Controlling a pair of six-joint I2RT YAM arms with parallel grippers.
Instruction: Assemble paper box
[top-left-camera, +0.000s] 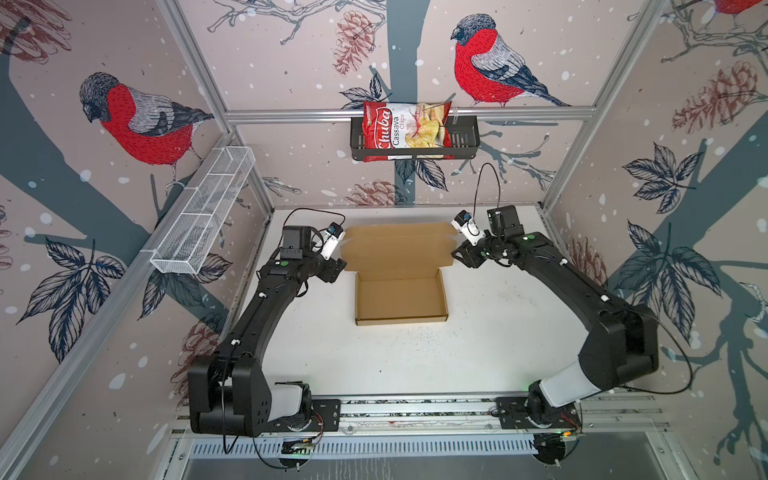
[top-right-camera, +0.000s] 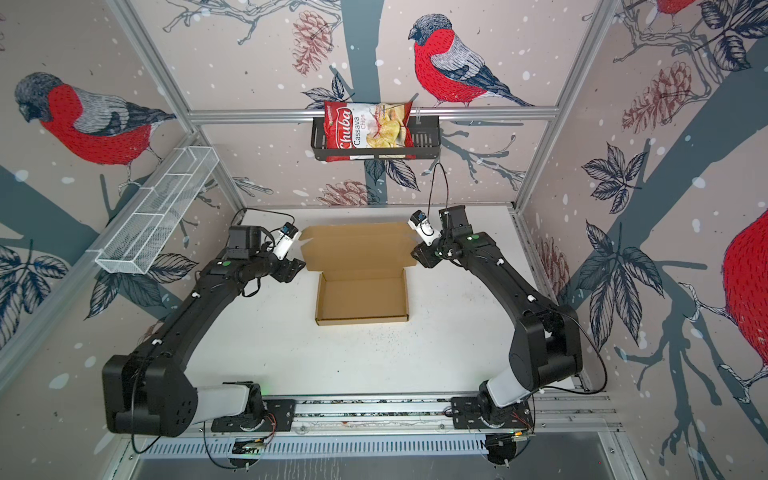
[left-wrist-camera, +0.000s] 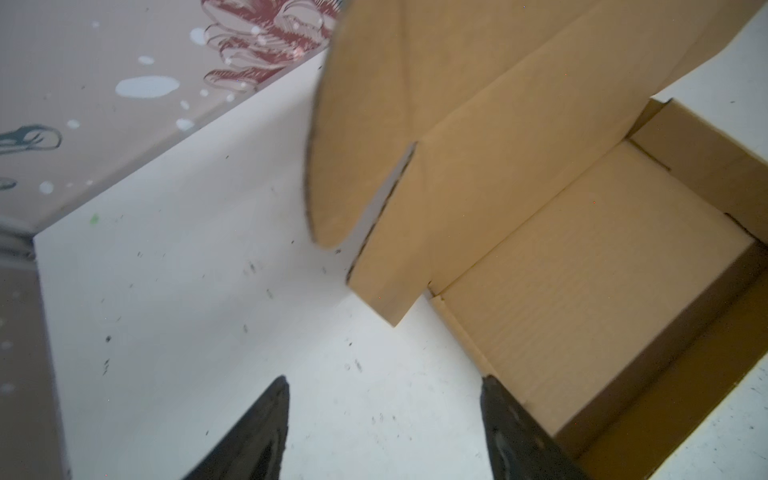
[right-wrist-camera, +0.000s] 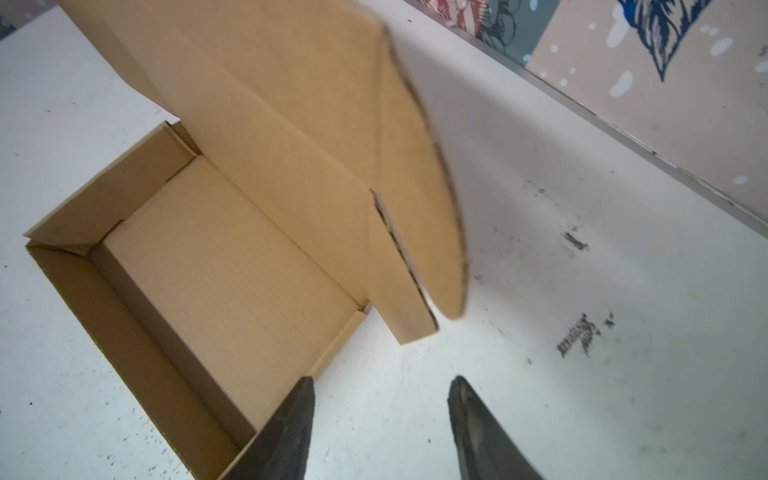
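Note:
A brown cardboard box (top-left-camera: 401, 297) sits mid-table with its tray walls standing and its lid (top-left-camera: 400, 246) raised at the back. In the left wrist view, a narrow side flap (left-wrist-camera: 392, 284) sticks out at the lid's hinge end, beside the tray corner. The matching right flap (right-wrist-camera: 404, 300) juts out the same way in the right wrist view. Open and empty, my left gripper is left of the box, with bare table between its fingers. My right gripper stands open to the right of the box, also holding nothing.
A black shelf (top-left-camera: 464, 140) with a chips bag (top-left-camera: 406, 128) hangs on the back wall. On the left wall is a white wire basket (top-left-camera: 204, 208). The white table (top-left-camera: 392, 360) is clear in front of the box and at both sides.

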